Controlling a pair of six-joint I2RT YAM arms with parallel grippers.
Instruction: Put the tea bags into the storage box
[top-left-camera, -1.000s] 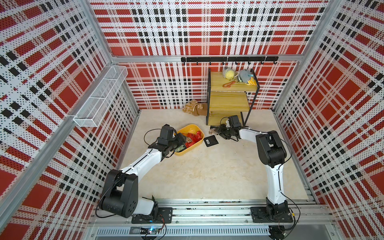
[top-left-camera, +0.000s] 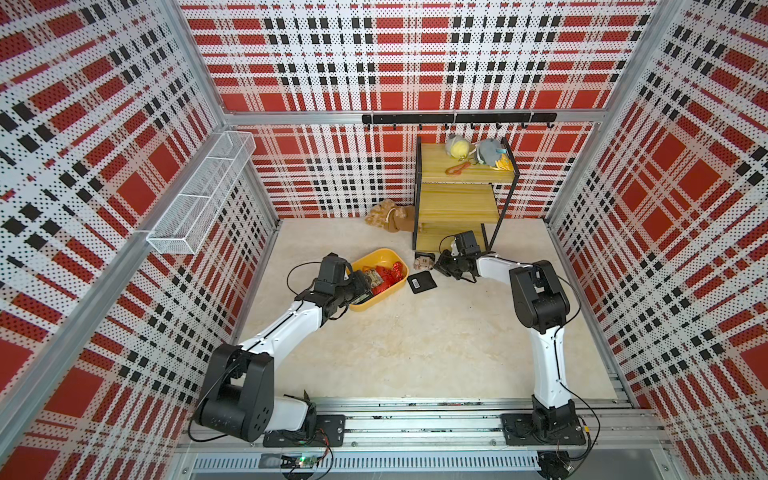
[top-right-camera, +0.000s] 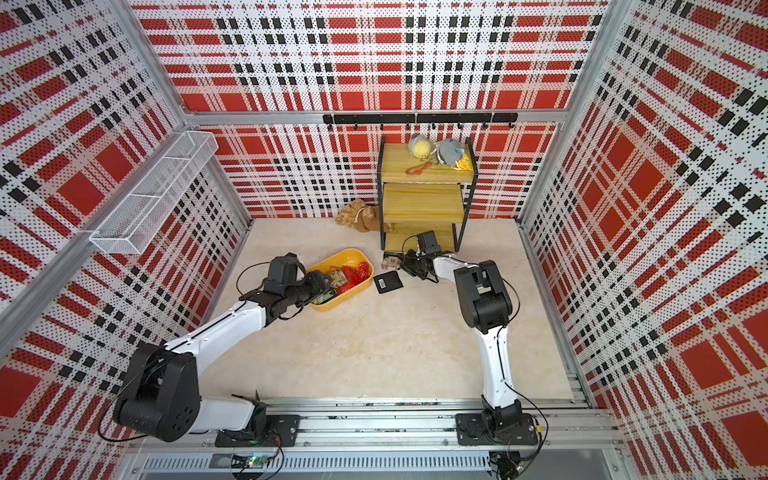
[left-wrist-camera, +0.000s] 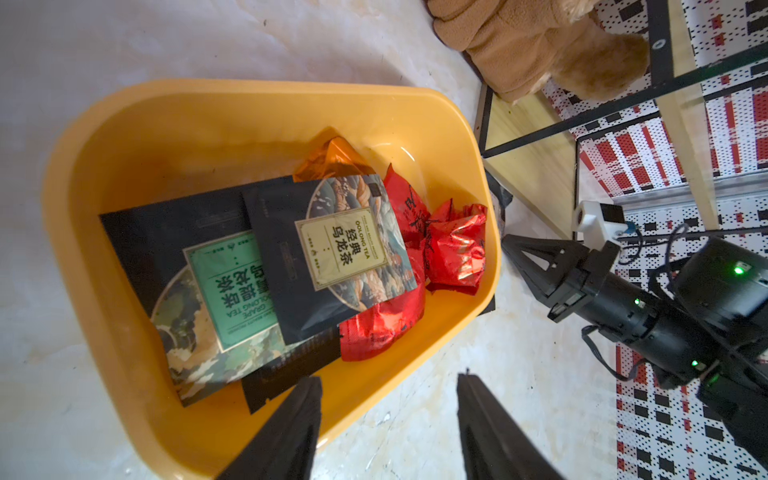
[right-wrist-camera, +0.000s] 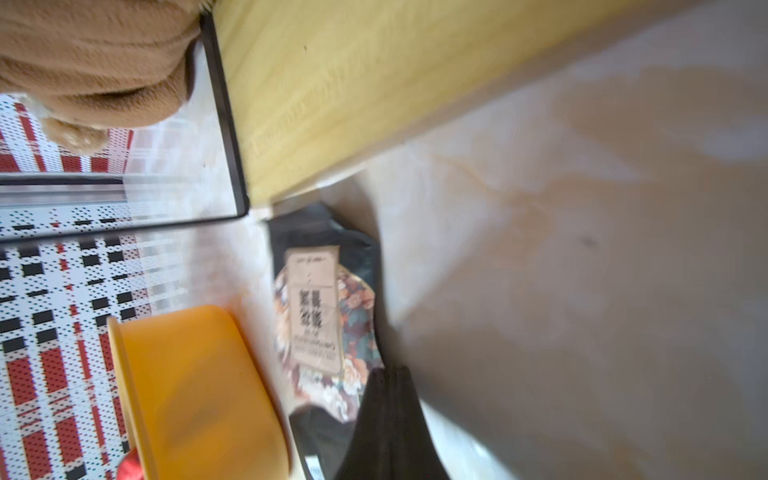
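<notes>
The chrysanthemum pu-er tea bag (right-wrist-camera: 352, 304) lies on the table by the shelf's front corner, outside the fingers of my right gripper. That gripper is shut with nothing between its tips, which are at the bag's near edge. A black tea bag (top-left-camera: 421, 281) lies face down just in front, partly hidden in the right wrist view. My left gripper stands open and empty over the near side of the yellow storage box (left-wrist-camera: 264, 89). Inside the box rest an oolong tea bag (left-wrist-camera: 344, 248), a grape oolong bag (left-wrist-camera: 228, 288) and several red packets (left-wrist-camera: 456, 248).
The wooden shelf (right-wrist-camera: 384, 72) stands close behind the pu-er bag. A brown plush toy (top-left-camera: 390, 216) sits left of the shelf. Toys (top-left-camera: 489, 152) lie on its top board. The front table surface (top-left-camera: 448, 344) is otherwise clear.
In the box, the tilted oolong bag now lies flat; my left gripper remains open.
</notes>
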